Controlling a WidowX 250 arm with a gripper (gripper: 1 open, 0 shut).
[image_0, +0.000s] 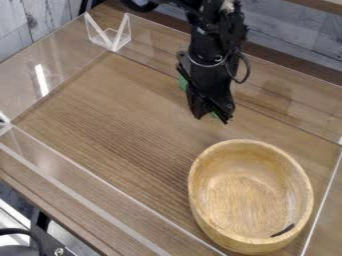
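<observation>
The black gripper (207, 105) reaches down from the top to the wooden surface in the upper middle of the camera view. Its tips look shut, and a small green thing (183, 84) is partly hidden behind the arm. Whether the gripper touches it cannot be told. A round wooden bowl (251, 192) sits at the lower right with a small dark piece inside near its rim.
The wooden table (107, 140) is clear across the left and middle. A clear plastic holder (110, 32) stands at the back left. Clear plastic walls edge the back and right, and black cables lie at the lower left corner.
</observation>
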